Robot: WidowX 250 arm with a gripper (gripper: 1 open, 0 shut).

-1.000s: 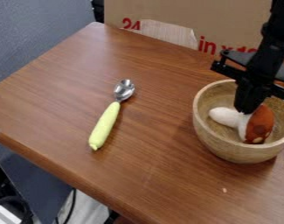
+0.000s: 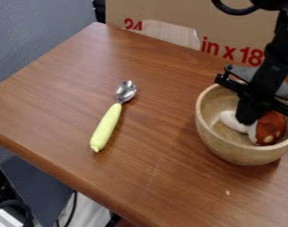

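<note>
My black gripper (image 2: pixel 255 106) reaches down from the top right into a wooden bowl (image 2: pixel 224 144) at the right of the table. Its tip is at a red-and-white object (image 2: pixel 269 129) inside the bowl; whether the fingers are closed on it is hidden by the gripper's dark body. A spoon (image 2: pixel 126 91) with a pale yellow handle lies left of centre.
The wooden table (image 2: pixel 75 80) is clear on the left and in front. A cardboard box (image 2: pixel 170 15) stands at the back. A grey cloth or object sits behind the bowl, and a purple item shows at the right edge.
Over the last second my gripper has moved down, deeper into the bowl. The red-and-white object has shifted slightly to the right.
</note>
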